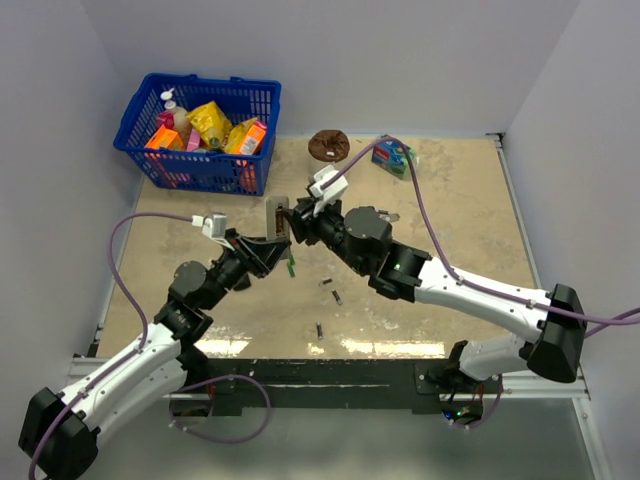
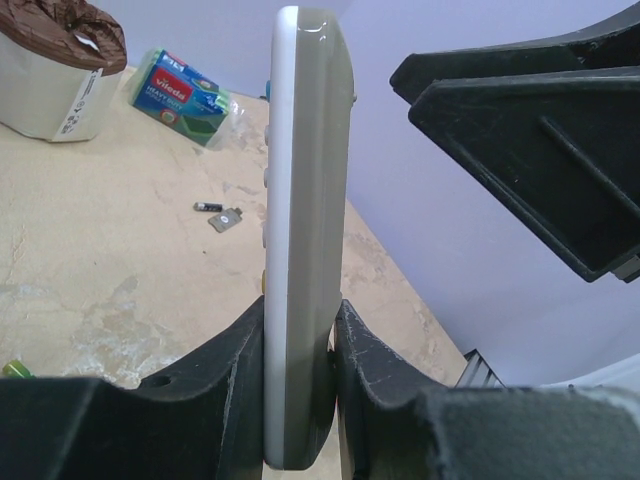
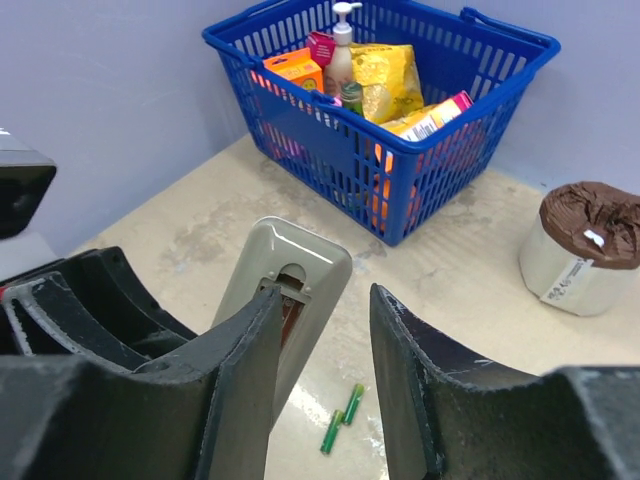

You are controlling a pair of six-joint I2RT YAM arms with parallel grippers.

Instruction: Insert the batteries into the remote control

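The grey-white remote control (image 2: pixel 292 200) stands upright above the table, my left gripper shut on its lower part. In the right wrist view the remote's open battery compartment (image 3: pixel 291 283) faces my right gripper. That gripper is open beside the remote, with nothing visible between its fingers; its left finger hides part of the compartment, so its contents cannot be told. Two green batteries (image 3: pixel 354 402) lie on the table below. Dark batteries (image 1: pixel 337 298) (image 1: pixel 319 330) and a small dark piece (image 1: pixel 326 282), perhaps a battery, lie nearer the front.
A blue basket (image 1: pixel 197 165) of groceries fills the back left. A white bin with brown lining (image 1: pixel 328 148) and a blue-green pack (image 1: pixel 394 155) stand at the back. Farther right lie a battery (image 2: pixel 208 207) and a small grey cover (image 2: pixel 226 219). The table's right side is otherwise clear.
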